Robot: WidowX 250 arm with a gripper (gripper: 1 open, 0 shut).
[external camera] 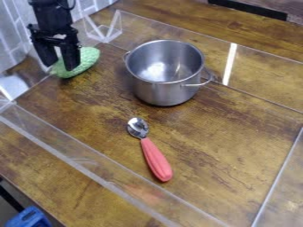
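My black gripper [56, 50] is at the upper left, over a green oval object [81, 64] that lies partly hidden behind it; whether its fingers are open or shut is unclear. A steel pot [162, 84] stands at the upper middle. Below it lies a spoon with a red handle [155, 159], its metal bowl pointing toward the back.
Clear plastic barriers edge the wooden table [225, 151] at the left, back and right. A blue object [28, 219] is at the bottom left corner, outside the barrier. The table's right half is clear.
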